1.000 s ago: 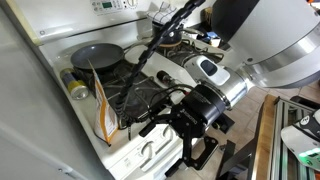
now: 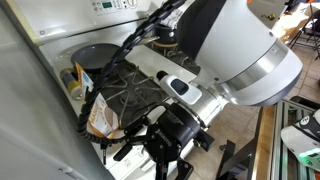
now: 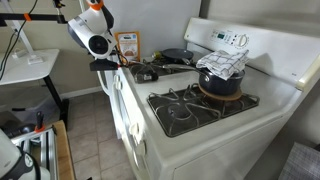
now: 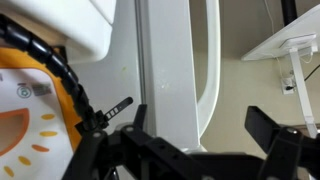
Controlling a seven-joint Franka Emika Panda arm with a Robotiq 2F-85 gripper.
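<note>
My gripper is open, with nothing between its dark fingers. Beyond the gap in the wrist view are a white panel (image 4: 172, 75) and a curved white handle (image 4: 210, 60). In exterior view 1 the gripper (image 2: 170, 165) hangs low in front of the stove, its fingertips hard to make out. An orange-and-white packet (image 2: 101, 118) stands at the stove's left end, partly behind the arm's black cable (image 2: 90, 100). The packet (image 4: 30, 125) fills the left side of the wrist view, beside the gripper.
A dark pan (image 2: 97, 54) lies on the stove behind the packet. Farther right, a dark pot (image 3: 220, 84) with a cloth (image 3: 222, 64) over it stands on the stovetop (image 3: 250, 120). Open floor (image 3: 95, 150) lies before the stove.
The arm and gripper have shifted left in exterior view 1, toward the packet. The black cable has swung left and now crosses the packet, covering part of it.
</note>
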